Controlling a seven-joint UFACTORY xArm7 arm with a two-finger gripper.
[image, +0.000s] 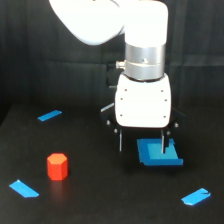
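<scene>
The white-handed gripper (142, 150) points down at the right of centre, its two thin dark fingers well apart. Nothing shows held between them. A flat blue square piece (172, 158) lies on the dark table behind or beneath the right-hand finger. Part of this piece is covered by that finger, and whether they touch I cannot tell. Well to the left of the gripper, a red six-sided block (57, 167) stands alone on the table.
Strips of blue tape mark the table at the back left (49, 116), front left (24, 188) and front right (196, 197). Bare dark table lies between the red block and the gripper. A black curtain hangs behind.
</scene>
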